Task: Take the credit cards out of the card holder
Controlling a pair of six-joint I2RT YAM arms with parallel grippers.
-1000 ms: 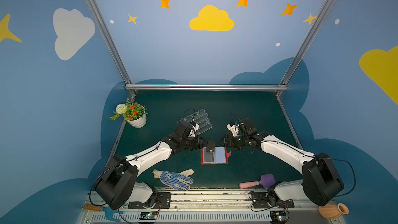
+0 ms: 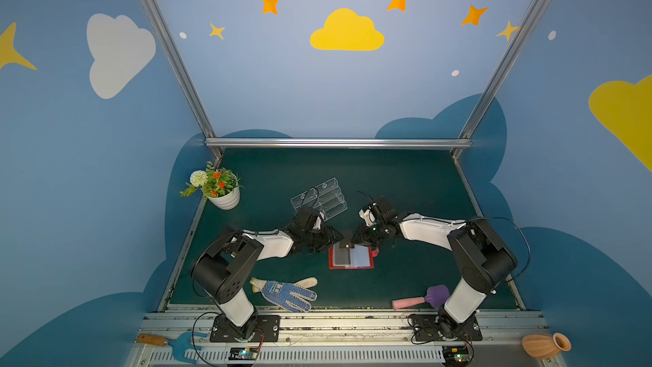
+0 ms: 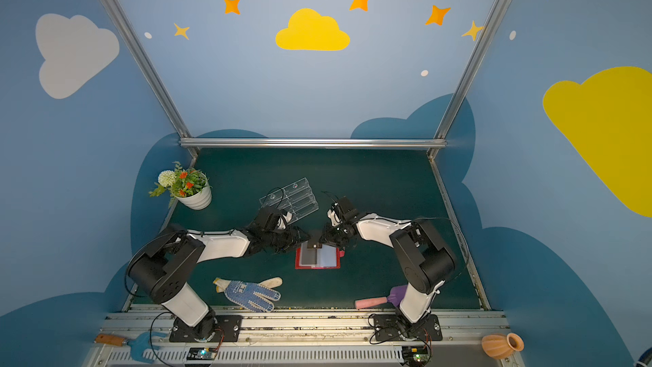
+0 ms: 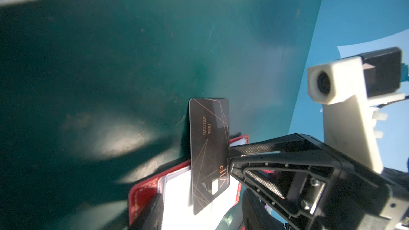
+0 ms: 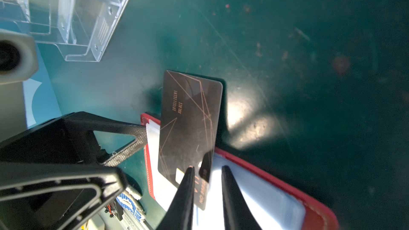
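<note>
A red card holder [image 2: 351, 266] with pale sleeves lies open at the table's centre. A black VIP credit card [image 4: 208, 140] rests across its back edge, partly on the green table, as both wrist views show. My left gripper [image 2: 332, 238] is low at the card's left; in the left wrist view its fingertips [image 4: 153, 213] are near the card's lower end. My right gripper [image 2: 360, 238] is at the card's right, its fingertips [image 5: 188, 174] over or at the card's lower right part. Whether either fingertip touches the card is unclear.
A clear compartment tray [image 2: 319, 197] lies behind the grippers. A flowerpot [image 2: 222, 197] stands back left, a glove [image 2: 285, 293] front left, and a pink-handled purple shovel [image 2: 434, 297] front right. The back right of the table is clear.
Both grippers have moved down toward the card, the right one also leftward and nearer the holder. Both arms' elbows have risen inward. The card looks little changed.
</note>
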